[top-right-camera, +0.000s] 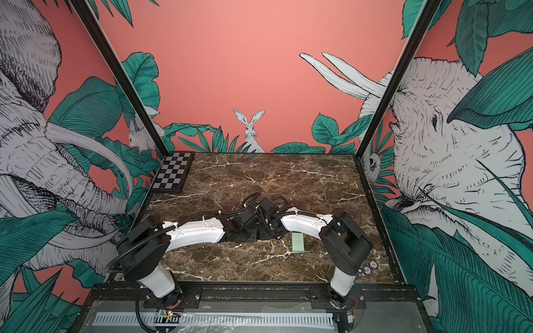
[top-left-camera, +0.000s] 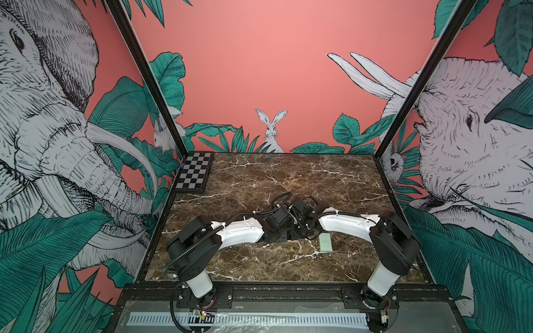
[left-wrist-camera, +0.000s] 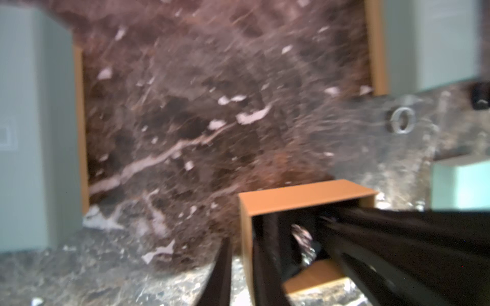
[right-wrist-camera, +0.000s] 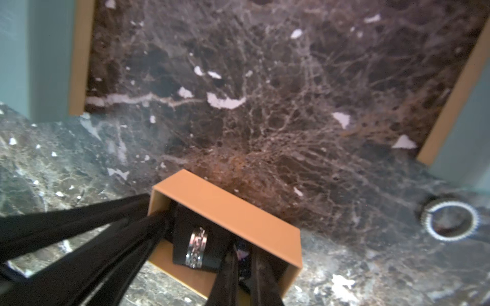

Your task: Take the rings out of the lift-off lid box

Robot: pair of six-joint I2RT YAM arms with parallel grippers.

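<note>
A small tan box (right-wrist-camera: pixel 219 204) with black padding and a silver ring (right-wrist-camera: pixel 196 247) lies open below both grippers. My right gripper is shut inside it on a small glinting item with a purple gleam, probably a ring. My left gripper reaches to the same box, fingers a little apart; in the right wrist view they cross its left end. Another silver ring (right-wrist-camera: pixel 449 220) lies on the marble right of the box. In both top views the arms hide the box.
Pale green box parts with tan edges (left-wrist-camera: pixel 30 127) stand on either side, one seen as a green block (top-right-camera: pixel 297 242) near the arms. A checkered board (top-left-camera: pixel 191 172) lies at the back left. The back and right of the marble top are largely clear.
</note>
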